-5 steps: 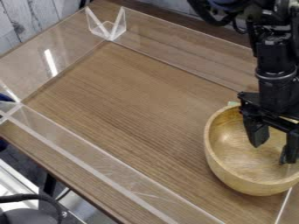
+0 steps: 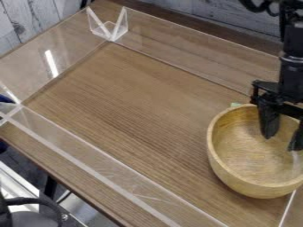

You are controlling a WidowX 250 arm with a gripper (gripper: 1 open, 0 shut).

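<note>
My gripper (image 2: 282,122) is at the right edge of the view, black, its fingers hanging down inside the upper right part of a yellow-tan bowl (image 2: 231,158). Its right side is partly cut off by the frame, and I cannot see clearly whether anything is between the fingers. A small pale green object (image 2: 236,105) peeks out just behind the bowl's back rim.
The wooden table (image 2: 124,106) is largely clear, with transparent panels or strips along its left and back edges. A dark piece of equipment (image 2: 24,217) sits at the lower left corner, off the tabletop.
My gripper has shifted right and slightly up within the bowl over the last second. The bowl has stayed about where it was.
</note>
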